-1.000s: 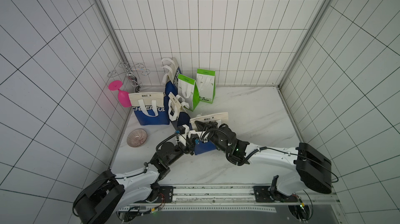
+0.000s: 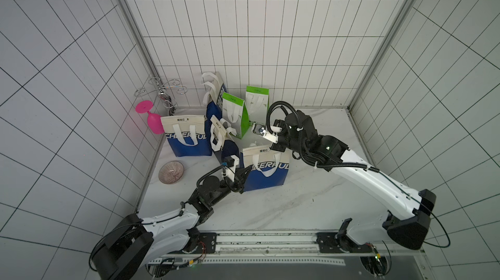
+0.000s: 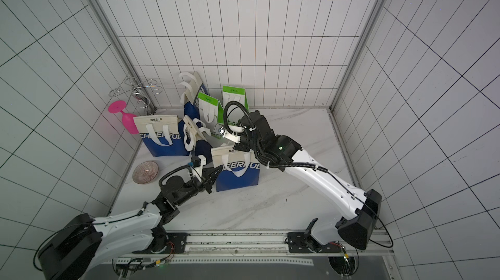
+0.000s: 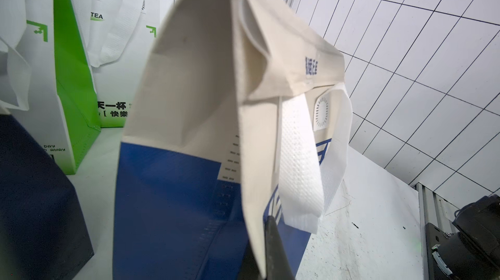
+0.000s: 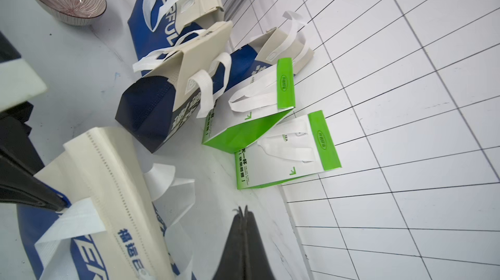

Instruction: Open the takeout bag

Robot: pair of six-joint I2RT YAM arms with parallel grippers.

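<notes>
The blue-and-beige takeout bag (image 2: 264, 182) stands upright at the middle of the counter. Its beige top looks folded together along a straight edge, with a gap at the side fold in the left wrist view. White handles (image 4: 299, 170) hang down its faces. At the bag's near left corner, my left gripper (image 2: 249, 169) pinches the side edge, one dark finger (image 4: 277, 254) showing on the front face. My right gripper is shut with its tips together and nothing between them. It is over the bag's far right side, with the bag outside its fingers.
Other blue bags (image 2: 185, 142) and two green-and-white bags (image 2: 256, 104) crowd the left and back. A striped bowl (image 2: 171, 172), a pink object (image 2: 154, 122) and a wire rack (image 2: 161, 89) are at the left. Counter space is free on the right.
From the bag's front near the left gripper, my right gripper has moved up, back and to the right. The bag's front is uncovered now. The left arm has stayed put.
</notes>
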